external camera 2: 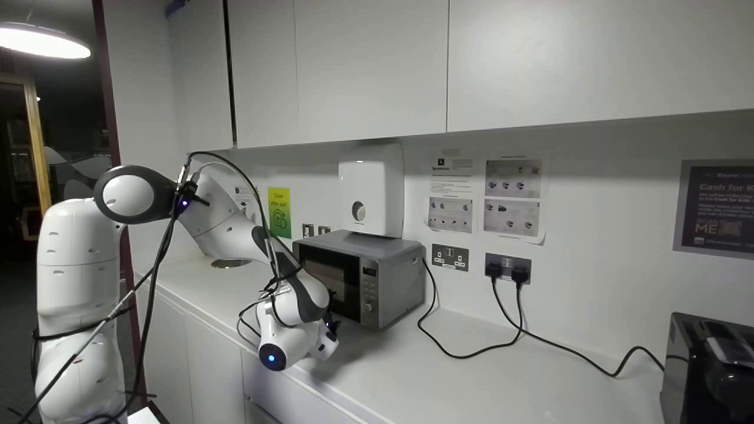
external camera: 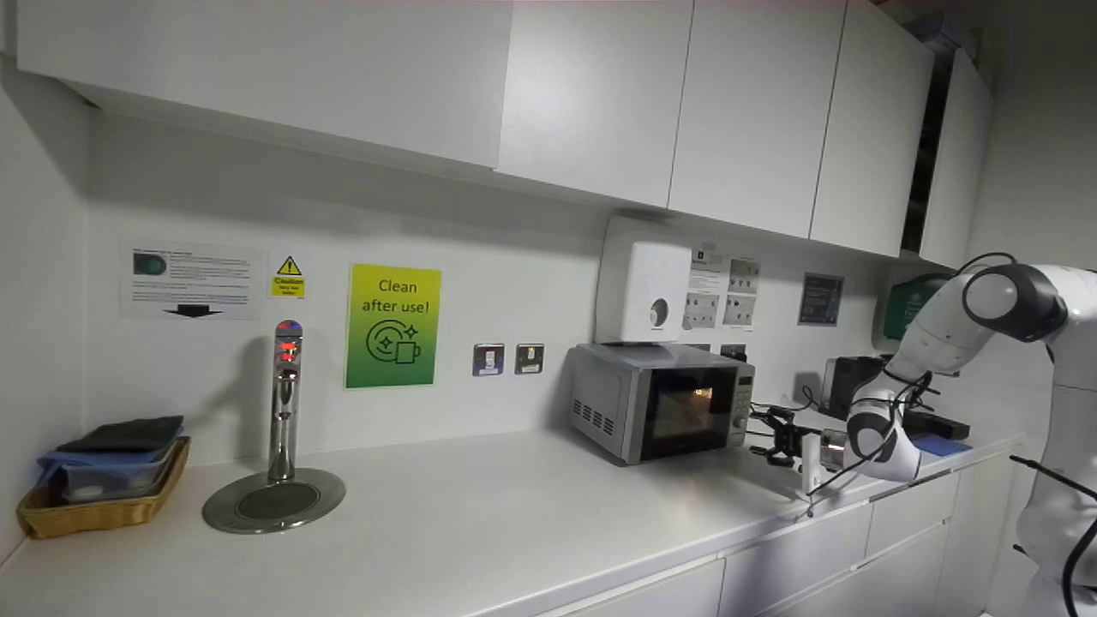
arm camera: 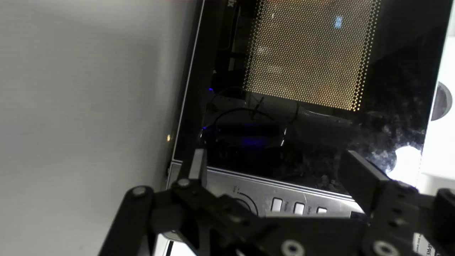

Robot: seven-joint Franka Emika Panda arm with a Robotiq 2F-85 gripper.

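Observation:
A silver microwave (external camera: 664, 401) stands on the counter against the back wall, its dark door closed and the window lit. Its control panel (external camera 2: 369, 290) is on the right side of the front. In the wrist view the dark door (arm camera: 298, 140) fills much of the picture, and buttons (arm camera: 299, 208) show between my fingers. My gripper is open with nothing held, its two fingers wide apart before the microwave's front. From the side, the gripper (external camera: 773, 436) hovers low over the counter near the panel. In exterior view 2 the arm mostly hides it.
A white dispenser (external camera: 644, 283) hangs above the microwave. Power cables (external camera 2: 488, 346) trail over the counter towards a black appliance (external camera 2: 707, 367) at the right. A basket (external camera: 108, 514) and tap (external camera: 284, 411) are far left. The counter (external camera: 494, 504) between tap and microwave is clear.

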